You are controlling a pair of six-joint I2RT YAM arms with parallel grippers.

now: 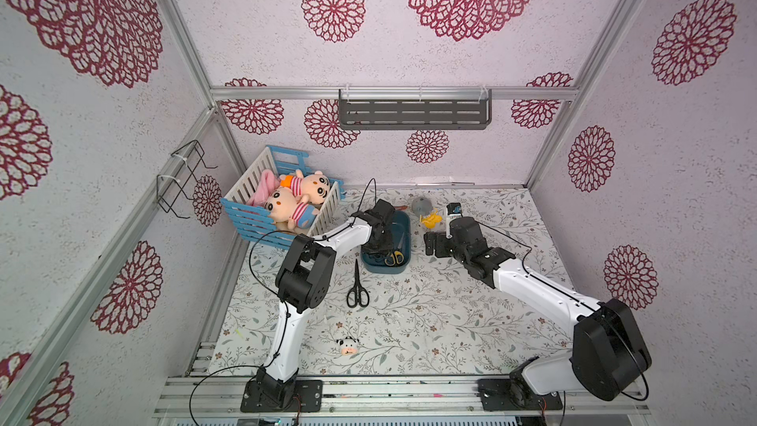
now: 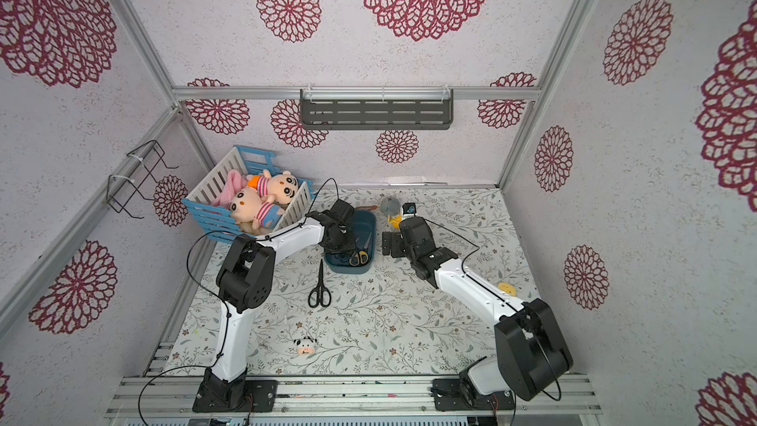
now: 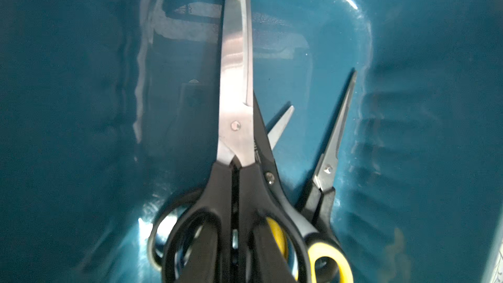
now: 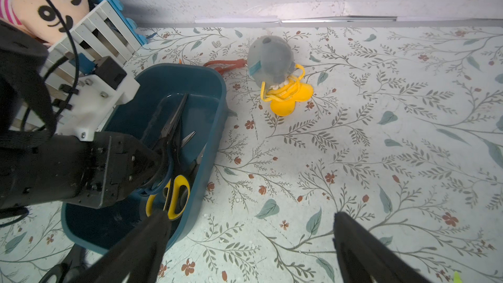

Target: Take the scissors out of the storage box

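Several scissors lie in the blue storage box (image 1: 387,270). In the left wrist view, large black-handled scissors (image 3: 235,125) rest on top, blades pointing up the view. My left gripper reaches down at their handles, its dark fingers either side of the inner handle bars; whether they press on them does not show. Yellow-and-black scissors (image 3: 331,262) lie partly underneath, and slim black-handled scissors (image 3: 326,170) are at the right. On the table, left of the box, lies a black pair (image 1: 357,288). My right gripper stands open and empty, right of the box.
A crib-like basket of dolls (image 1: 331,217) stands behind the left arm. Behind and right of the box sits a grey-and-yellow toy (image 4: 271,60). A small cow-like toy (image 1: 347,345) lies near the front. The table's right part is mostly clear.
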